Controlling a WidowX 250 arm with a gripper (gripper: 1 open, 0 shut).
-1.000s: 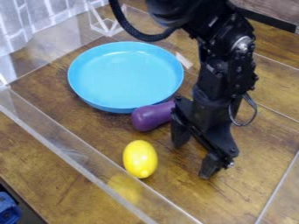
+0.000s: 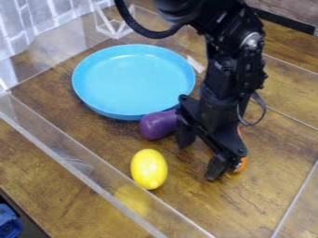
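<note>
My black gripper (image 2: 206, 141) hangs low over the wooden table at centre right, fingers apart. Just behind its left finger lies a purple eggplant (image 2: 158, 124). An orange object (image 2: 239, 164), probably a carrot, is mostly hidden behind the right finger. A yellow egg-shaped object (image 2: 149, 168) lies apart, to the lower left of the gripper. A blue round dish (image 2: 130, 79) sits at the upper left.
A transparent edge or wall runs diagonally along the lower left, with a blue object (image 2: 7, 223) beyond it in the corner. Bare table (image 2: 174, 214) shows at the front and on the right.
The gripper has shifted slightly up the view, toward the back. More of the orange object now shows by its right finger.
</note>
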